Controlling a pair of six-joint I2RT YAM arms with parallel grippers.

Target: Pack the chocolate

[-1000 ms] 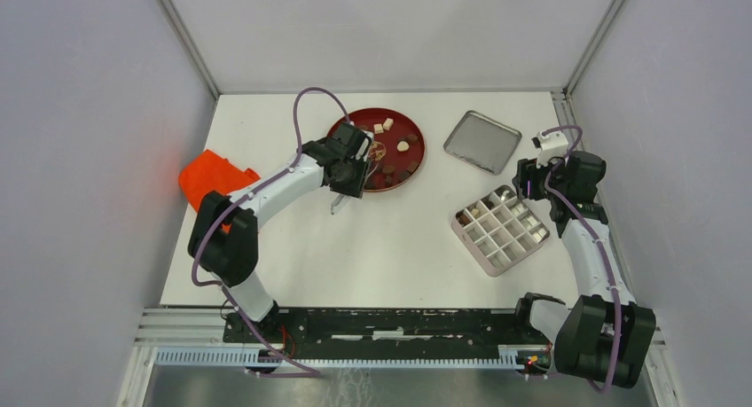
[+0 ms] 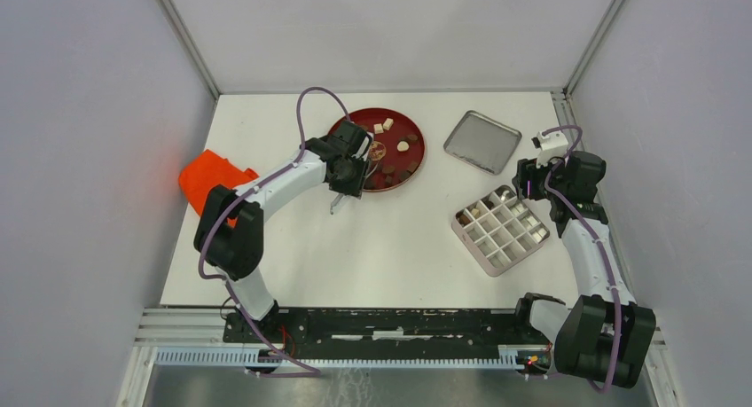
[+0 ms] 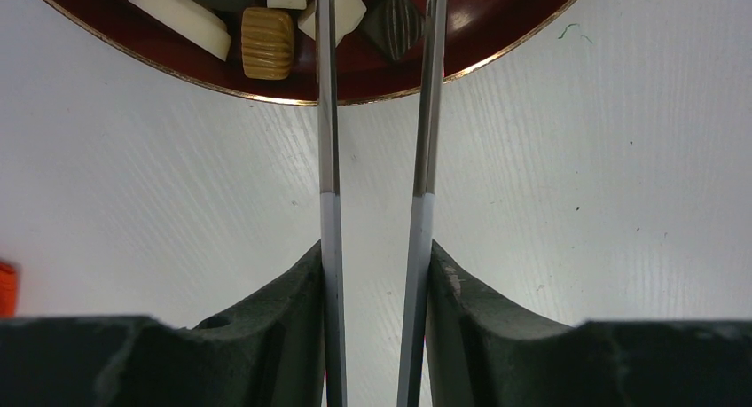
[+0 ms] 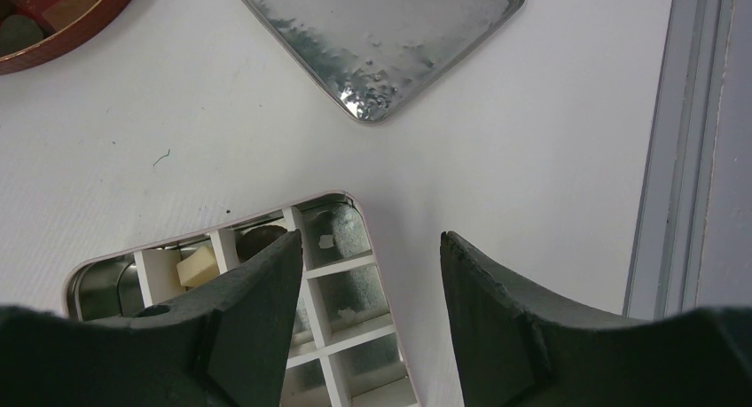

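Note:
My left gripper is shut on metal tongs, one finger against each arm. The tongs reach over the rim of the round red tray; their tips lie beyond the top of the left wrist view, so whether they pinch anything is hidden. Chocolates in that tray include a ridged caramel-coloured one, a white stick and a dark ridged one. By the far corner of the divided box, my right gripper hangs open and empty. Inside the box sit a pale chocolate and a dark one.
Behind the box lies an empty silver tray. An orange cloth is crumpled at the left, partly under the left arm. The table's front middle is clear, and a side wall stands close on the right.
The left arm's elbow has shifted slightly rightward, while its gripper and the tongs stay nearly in place over the red tray. The right arm has not moved.

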